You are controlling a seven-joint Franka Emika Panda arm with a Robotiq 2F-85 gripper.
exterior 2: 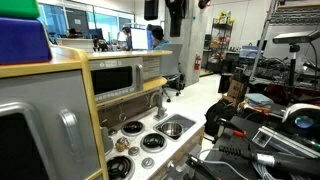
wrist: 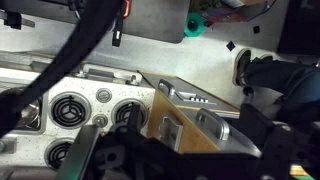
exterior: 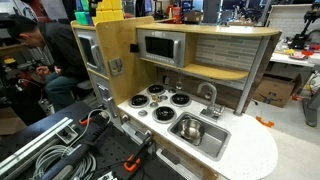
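Observation:
My gripper is open in the wrist view, its dark fingers spread wide and nothing seen between them. Below it are the toy kitchen's cabinet fronts and counter edge. In exterior view 2, dark parts of the arm hang at the top, above the kitchen. A metal pot (exterior: 192, 131) sits in the sink (exterior: 214, 146), under a curved faucet (exterior: 209, 100). The stove burners (exterior: 164, 115) look bare. Above the stove, the microwave (exterior: 160, 47) appears closed. No contact between the gripper and any object shows.
A tall cabinet (exterior 2: 45, 120) flanks the stove on the left, with coloured boxes (exterior 2: 25, 45) on top. The white counter (exterior: 245, 155) right of the sink is clear. Cables (exterior: 60, 158) lie on the dark surface in front. A person (exterior: 62, 55) sits behind at the left.

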